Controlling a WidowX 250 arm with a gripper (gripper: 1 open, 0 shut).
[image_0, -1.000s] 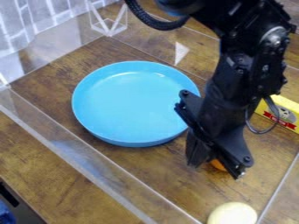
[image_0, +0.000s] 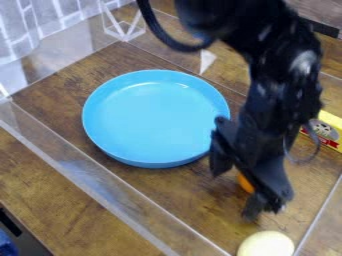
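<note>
My gripper (image_0: 241, 185) hangs low on the right half of the view, blurred, its fingers around or just above an orange object (image_0: 245, 182) that is mostly hidden behind it. The gripper is open; whether its fingers touch the object cannot be told. A light blue plate (image_0: 150, 115) lies to the left of the gripper.
A pale egg-shaped object (image_0: 265, 244) lies at the bottom right. A yellow box (image_0: 325, 133) is at the right edge, partly hidden by the arm. Clear plastic walls run along the left, and bare wood shows at the lower left.
The arm has shifted slightly and is now blurred, with the orange object a little more visible. The plate and the other objects have not moved.
</note>
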